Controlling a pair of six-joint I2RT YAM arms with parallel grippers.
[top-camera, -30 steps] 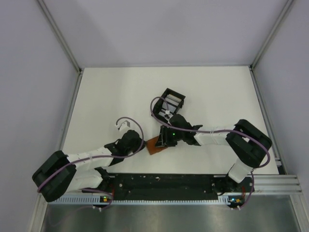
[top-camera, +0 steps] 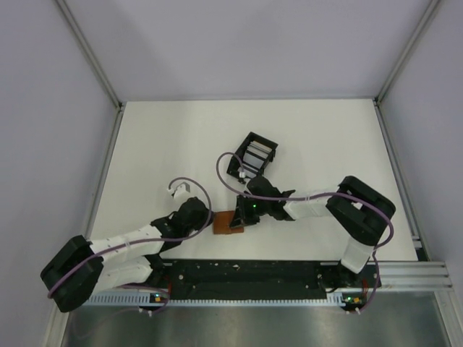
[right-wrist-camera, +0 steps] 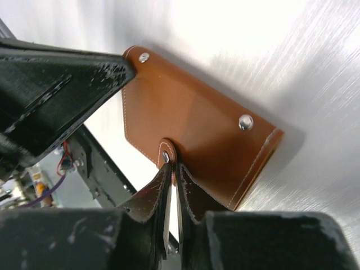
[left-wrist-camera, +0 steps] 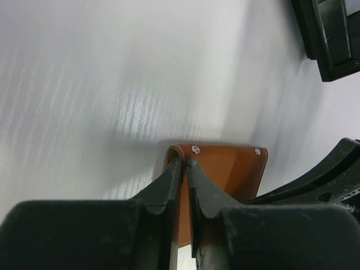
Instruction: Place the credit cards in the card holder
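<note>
The brown leather card holder point(top-camera: 221, 226) lies between my two grippers near the front of the table. Its flap with a metal stud is pinched in my right gripper, which is shut on it. At the holder's corner, beside a stud, the fingertips of my left gripper stand very close together against the leather edge. I cannot tell whether they grip it. Several light cards point(top-camera: 258, 152) lie in a black rack point(top-camera: 235, 168) behind the holder. The inside of the holder is hidden.
One corner of the black rack point(left-wrist-camera: 336, 70) shows at upper right in the left wrist view, close to the arms. White table surface point(top-camera: 159, 137) is free on the left and at the back right point(top-camera: 329, 137).
The holder and both grippers have shifted slightly left, and the holder has turned to lie squarer to the table's front edge. The rack has stayed in place.
</note>
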